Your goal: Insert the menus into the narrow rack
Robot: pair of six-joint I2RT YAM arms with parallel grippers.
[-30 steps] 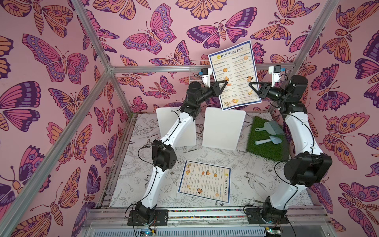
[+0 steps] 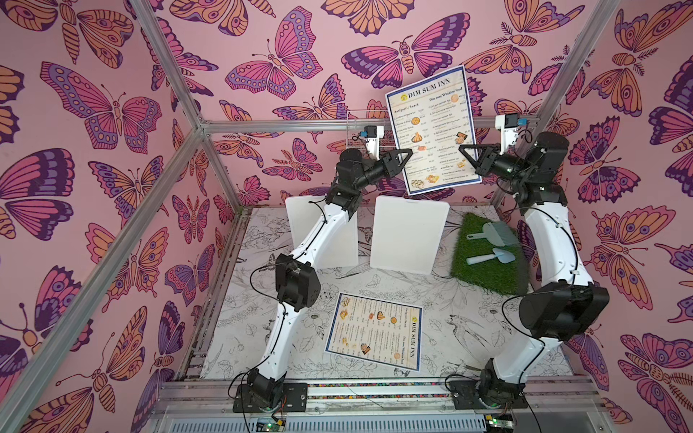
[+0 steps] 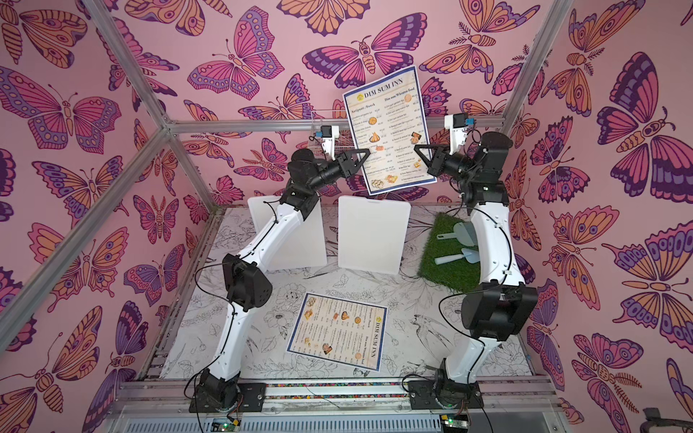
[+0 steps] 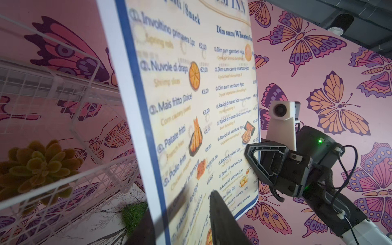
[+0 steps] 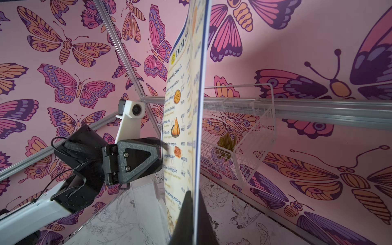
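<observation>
A DIM SUM INN menu [image 2: 433, 130] is held up in the air near the back wall, slightly tilted. My right gripper [image 2: 469, 158] is shut on its right edge; in the right wrist view the thin edge runs between the two fingers. At the opposite edge my left gripper [image 2: 405, 161] stands open, and in the left wrist view the menu's border passes between its spread fingers. A second menu [image 2: 375, 332] lies flat on the table, turned sideways. On the back wall hangs a white wire rack [image 5: 255, 143], partly hidden behind the raised menu.
A succulent plant [image 4: 38, 167] sits in the wire rack. Two white boards [image 2: 409, 234] stand on the table below the arms. To the right, a green turf mat [image 2: 469, 238] carries two scoop-like tools. Bare table surrounds the flat menu.
The raised menu has shifted slightly up and to the right with my right gripper. My left gripper has drawn a little to the left. The flat menu has not moved.
</observation>
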